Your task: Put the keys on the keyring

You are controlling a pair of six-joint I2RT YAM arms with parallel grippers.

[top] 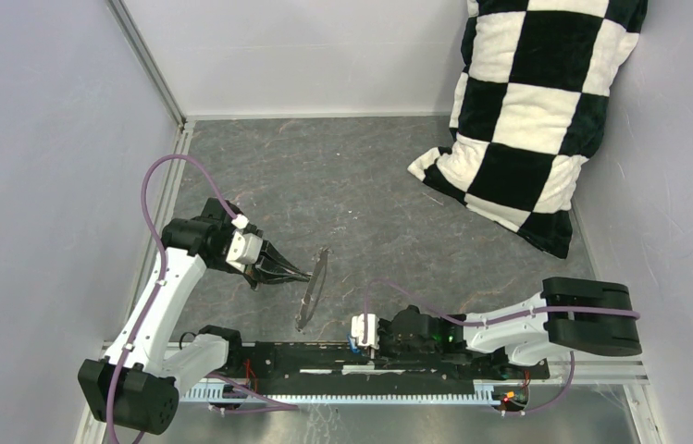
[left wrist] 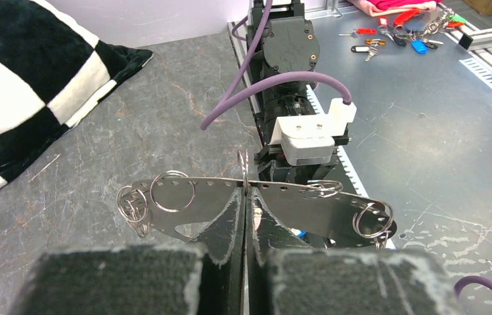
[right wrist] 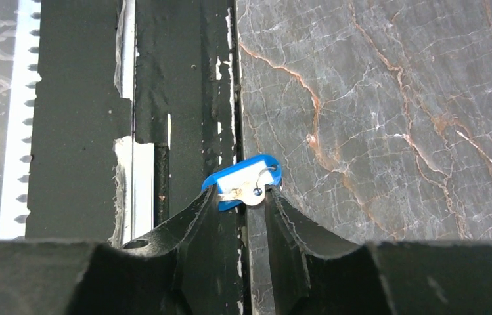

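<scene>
A dark, curved metal keyring plate with several wire rings along it is pinched at its middle by my left gripper, which is shut. In the top view the plate stands edge-on, right of those fingers. My right gripper is part open, its fingertips either side of a key with a blue tag. The tag has a white label, and a metal key head and small ring show on it. It lies across the seam between the black strip and the grey slab. From above, the right gripper mostly hides it.
Several more keys and tags lie far off on the dark table in the left wrist view. A checkered cushion leans at the back right. The middle of the grey slab is clear.
</scene>
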